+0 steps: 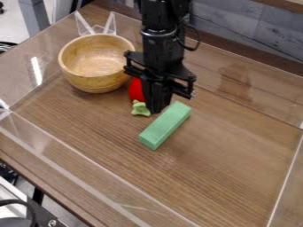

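Observation:
The black arm comes down from the top centre, and its gripper [158, 99] hangs low over the table, shut, with nothing visible held in it. Partly behind it on the left lies a red object [136, 90], with a small pale green piece [141, 109] just below. A long mint-green block [165, 125] lies diagonally to the lower right of the gripper. A wooden bowl [90, 62] sits at the upper left.
The wooden table [95, 160] is clear across its front and right. A wooden wall with a ledge runs along the back right. A black cable shows at the lower left edge.

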